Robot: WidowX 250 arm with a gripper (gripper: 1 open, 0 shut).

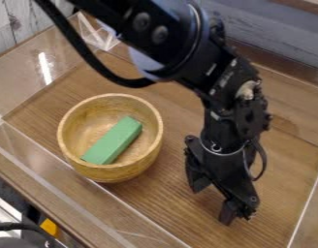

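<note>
A black robot arm reaches down from the top to its gripper (216,192), which is low over the wooden table (148,215) at the right of centre. Its fingers point toward the front and are open, with nothing seen between them. To the left stands a round yellow bowl (84,122) holding a green block (113,139) that lies diagonally inside it. The gripper is to the right of the bowl, apart from it.
Clear barriers run along the table's left front and right edges. A pale wall (270,39) stands behind. Bare wood lies around the gripper and at the back left. Cables show at the lower left corner.
</note>
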